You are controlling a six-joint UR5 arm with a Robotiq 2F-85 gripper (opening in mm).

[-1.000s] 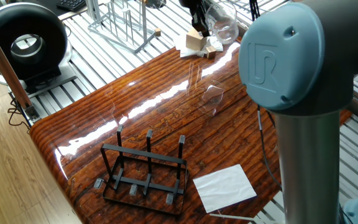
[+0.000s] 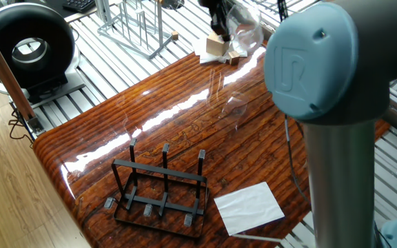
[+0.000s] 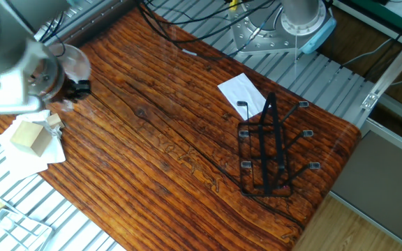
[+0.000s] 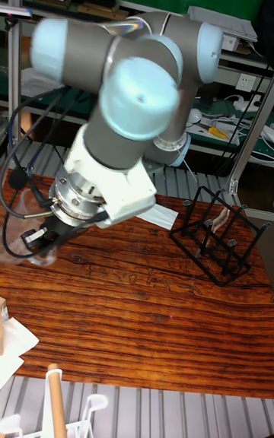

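Observation:
A clear glass hangs at the back edge of the wooden table, beside the black fingers of my gripper. It moves along with the gripper, which appears shut on it. In the second exterior view the glass is a faint transparent shape near the dark fingertips. The third view has the gripper low over the table's left side, with the see-through glass around it. A black wire rack with several upright prongs stands empty at the opposite end of the table.
Wooden blocks lie on white paper at the table edge near the gripper. A white sheet rests next to the black rack. The middle of the table is clear. Loose cables run near the robot base.
The rack, blocks and paper have not moved.

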